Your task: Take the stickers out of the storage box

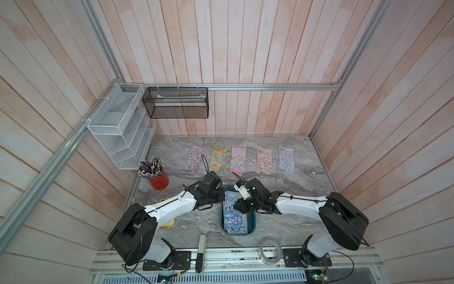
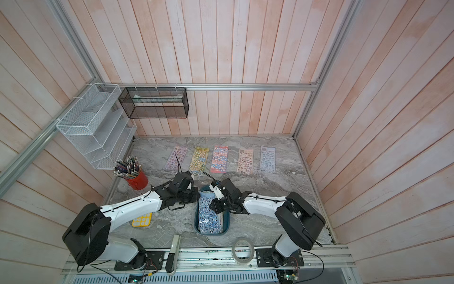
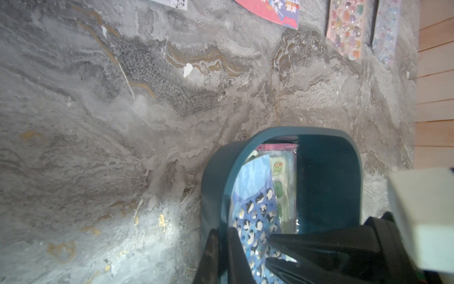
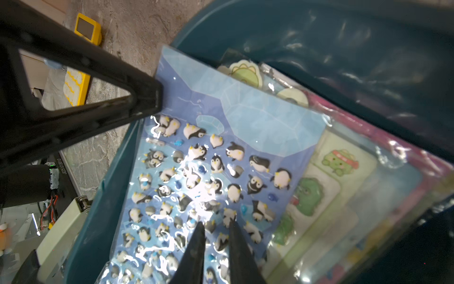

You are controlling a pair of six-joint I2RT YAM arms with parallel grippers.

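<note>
A teal storage box (image 3: 331, 179) holds stacked sticker sheets, a blue penguin sheet (image 4: 217, 161) on top and green dinosaur sheets (image 4: 307, 194) beside it. My left gripper is shut on the box's left wall. My right gripper is over the penguin sheet inside the box, its fingertips apart by a small gap; whether they touch the sheet I cannot tell.
Five sticker sheets (image 1: 238, 158) lie in a row at the back. A red pen cup (image 1: 158, 179) stands at the left, a yellow item (image 2: 141, 218) near the left arm. A tape roll (image 1: 270, 250) lies at the front edge.
</note>
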